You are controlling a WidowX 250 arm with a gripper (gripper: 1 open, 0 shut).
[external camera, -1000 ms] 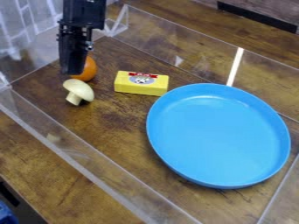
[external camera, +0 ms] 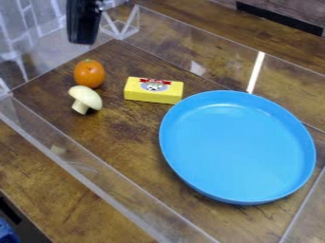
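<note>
My dark gripper is raised at the top left, above and behind an orange round object; whether its fingers are open or shut is unclear. Just in front of the orange object lies a pale mushroom-shaped object on the wooden surface. A yellow box with a red and white label lies to the right of both. A large blue plate fills the right side.
Clear plastic walls border the wooden work area. Bare wood lies in the lower left and at the back, behind the box and plate.
My gripper has risen upward, uncovering more of the orange object. The objects on the surface look unmoved.
</note>
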